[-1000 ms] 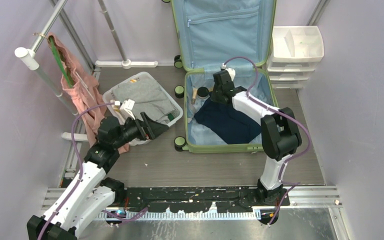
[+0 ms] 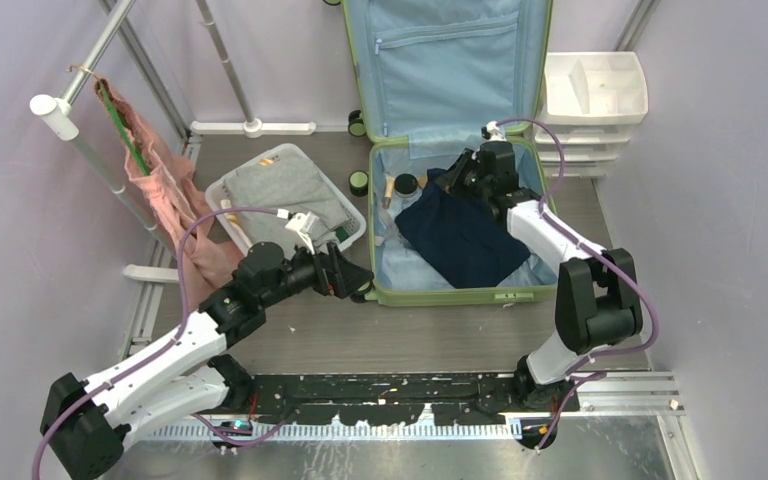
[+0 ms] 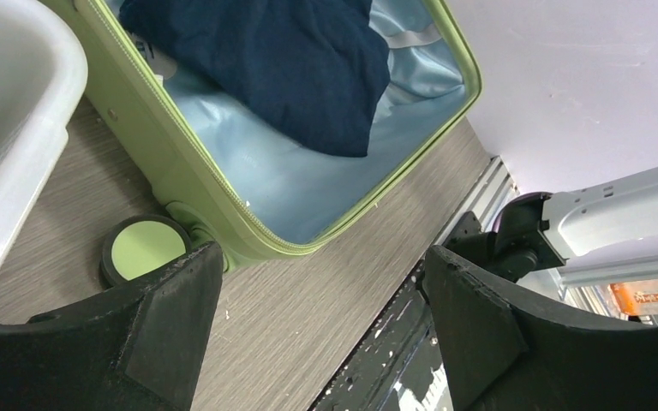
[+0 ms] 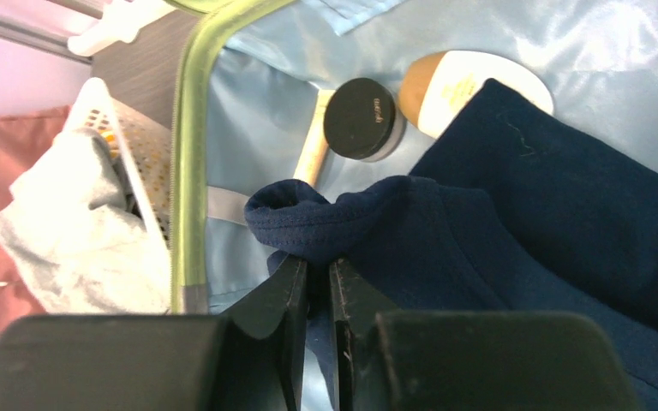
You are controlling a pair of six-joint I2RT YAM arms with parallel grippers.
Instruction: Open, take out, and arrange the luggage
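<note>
A green suitcase [image 2: 460, 296] lies open with a pale blue lining. Folded dark navy clothing [image 2: 465, 240] is inside it, and my right gripper is shut on a bunched upper edge of that clothing. A black jar [image 4: 361, 118], a cream-and-tan bottle [image 4: 475, 90] and a wooden-handled item [image 4: 313, 137] lie beside it in the case. My left gripper is open and empty, over the floor by the suitcase's front-left corner and its wheel [image 3: 146, 250].
A white basket [image 2: 352, 232] with grey clothes stands left of the suitcase. A pink garment [image 2: 155, 170] hangs on a rack at the far left. White drawers [image 2: 590, 90] stand at the back right. Floor is clear in front of the suitcase.
My right gripper has moved rightward within the suitcase, with the navy cloth shifting right along with it. My left gripper has moved right and slightly down in the top view, toward the suitcase.
</note>
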